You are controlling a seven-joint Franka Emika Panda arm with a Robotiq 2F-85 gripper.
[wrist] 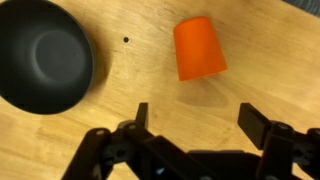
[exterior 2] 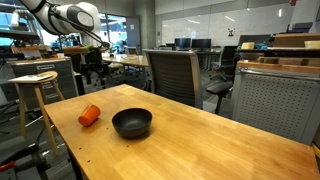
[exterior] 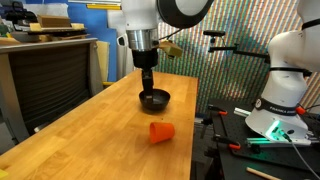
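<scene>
An orange cup [exterior: 161, 131] lies on its side on the wooden table. It also shows as a tilted orange shape, the cup [wrist: 198, 48], at the upper middle of the wrist view. The black bowl [exterior 2: 132, 123] stands upright and looks empty; in the wrist view the bowl [wrist: 47, 55] fills the upper left. Above the table hangs my gripper, open, with only bare wood showing between its fingers. Both cup and bowl are apart from the fingers.
Most of the wooden table [exterior 2: 200, 145] is bare, with wide free room away from the cup and bowl. A dark chair [exterior 2: 175, 75] stands behind it. A wooden stool [exterior 2: 40, 95] is at the left of the second exterior view.
</scene>
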